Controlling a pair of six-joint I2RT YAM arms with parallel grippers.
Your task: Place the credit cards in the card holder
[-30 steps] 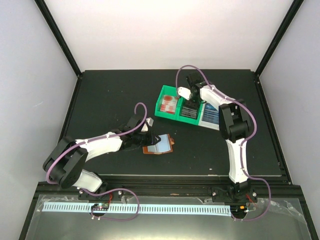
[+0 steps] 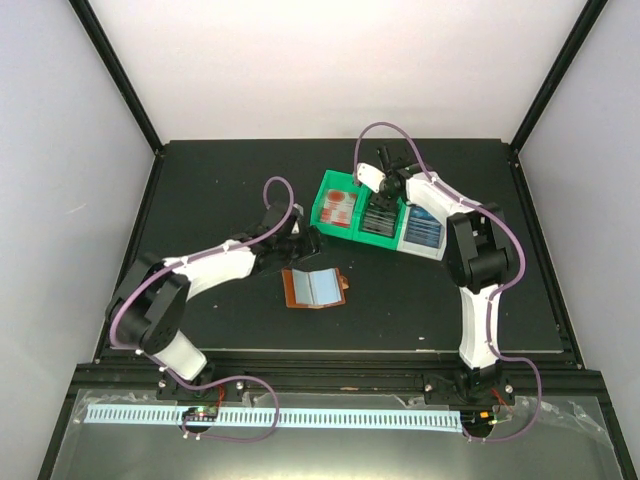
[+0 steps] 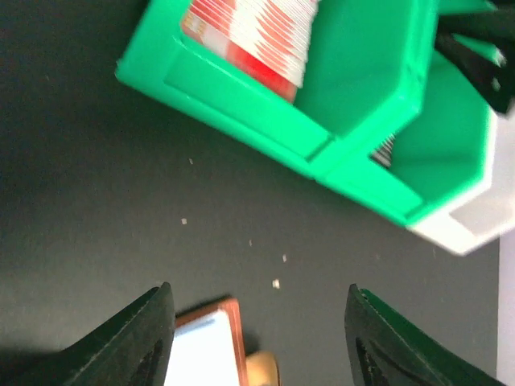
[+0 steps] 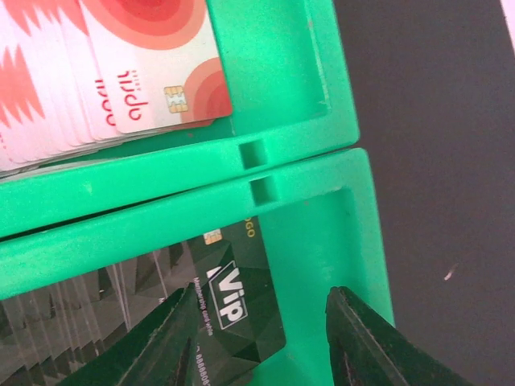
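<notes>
The brown card holder (image 2: 316, 288) lies spread on the black table in the top view, pale sleeves upward; its corner (image 3: 235, 330) shows low in the left wrist view. Above its upper edge is my left gripper (image 2: 314, 240), fingers apart, the card holder's corner between the fingers in its wrist view. Red-and-white cards (image 4: 157, 80) fill part of one green bin. In the adjoining green bin stands a row of black Vip cards (image 4: 229, 293). Over that bin my right gripper has its fingers apart; the front black card appears behind the left finger (image 4: 181, 338), ungripped.
Two green bins (image 2: 322, 229) and a white bin (image 2: 420, 249) with blue cards (image 2: 424, 228) stand side by side at the back. Bare table (image 2: 420, 310) lies right of the holder.
My left gripper has moved up the top view, away from over the card holder toward the bins. The right arm has shifted slightly but stays over the black cards.
</notes>
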